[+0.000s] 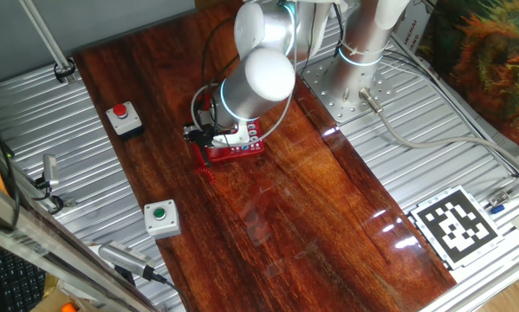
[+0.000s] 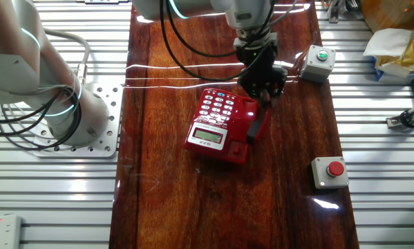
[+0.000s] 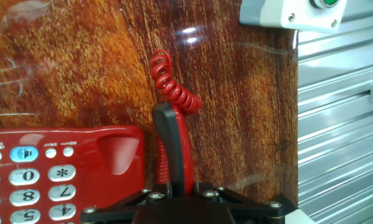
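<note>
A red desk telephone [image 2: 213, 124] with white keys and a small display sits on the wooden table. In the wrist view its body [image 3: 80, 165] fills the lower left, and the cradle hollow at that end is uncovered. Just right of the body, the red and black handset [image 3: 179, 149] stands on its narrow side, apart from the cradle hollow. My gripper is closed around the handset's near part, whose lower end is hidden by the gripper. A coiled red cord [image 3: 167, 81] lies beyond the handset's far end.
A green-button box [image 1: 162, 218] and a red-button box [image 1: 125, 120] stand along the table's edge opposite the robot base. The wooden table [image 1: 285, 234] is clear on the green-button side. A marker board [image 1: 454, 227] lies off the table.
</note>
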